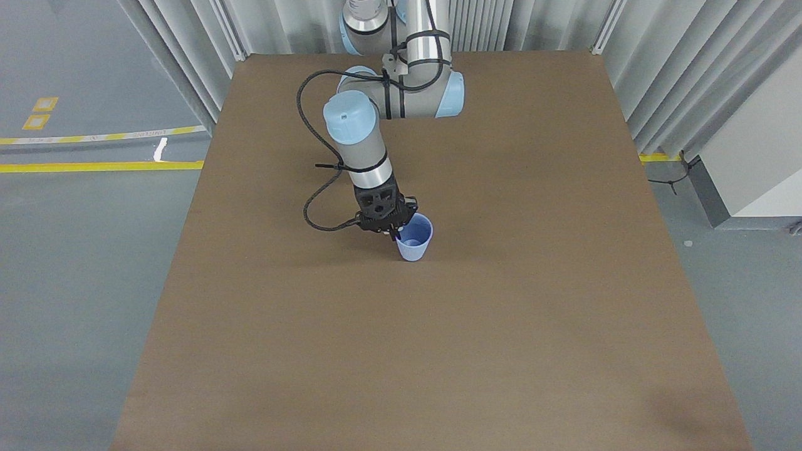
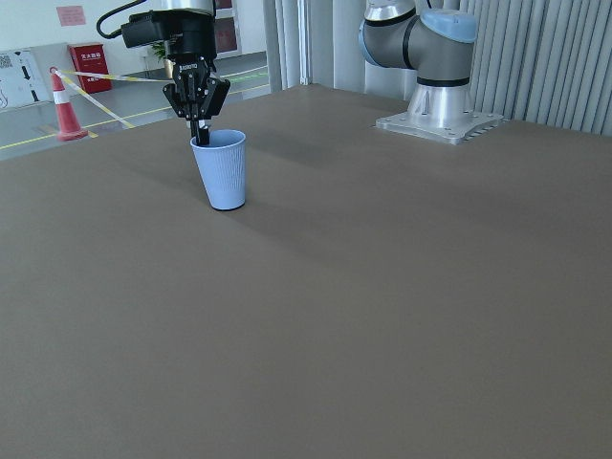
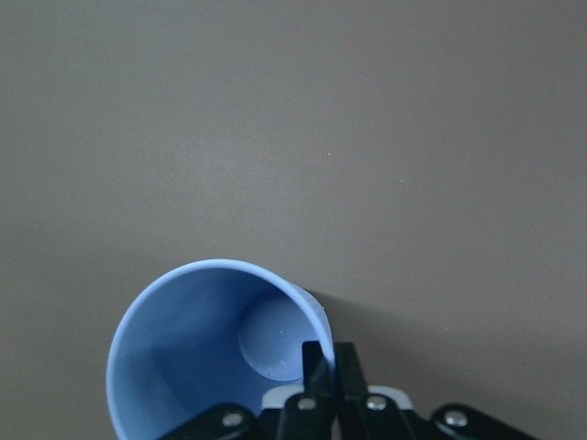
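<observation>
A light blue plastic cup stands upright on the brown table, below the end of the arm. In the left view the cup has my gripper at its rim, fingers pointing down. In the wrist view my gripper is shut on the cup's rim, one black finger inside the wall and the other outside it. The cup's inside looks empty.
The table around the cup is bare, with free room on all sides. Behind it stand the robot's base and grey curtains. An orange cone is on the floor beyond the table.
</observation>
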